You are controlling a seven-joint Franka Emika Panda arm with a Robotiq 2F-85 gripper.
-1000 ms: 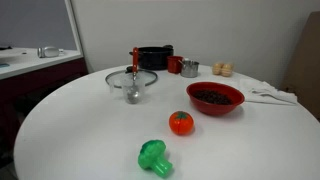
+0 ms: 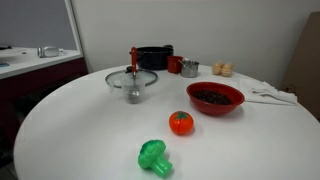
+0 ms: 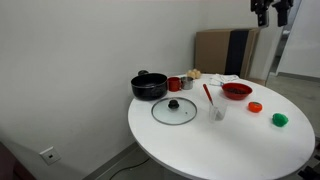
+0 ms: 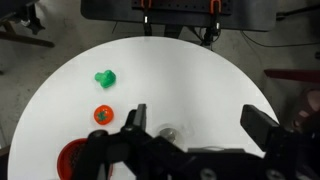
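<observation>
High above the round white table, my gripper stands open with nothing between its fingers. In exterior view 2 the gripper shows at the top right, well clear of everything on the table. Below it are a red bowl with dark contents, a red tomato and a green broccoli piece. A clear container holds a red-handled utensil. In the wrist view, the tomato and broccoli lie left of the fingers; the bowl is partly cut off.
Along the back stand a black pot, red cup, metal cup and several tan round items. A glass lid lies before the pot. White cloth lies beside the bowl. The table's front left is clear.
</observation>
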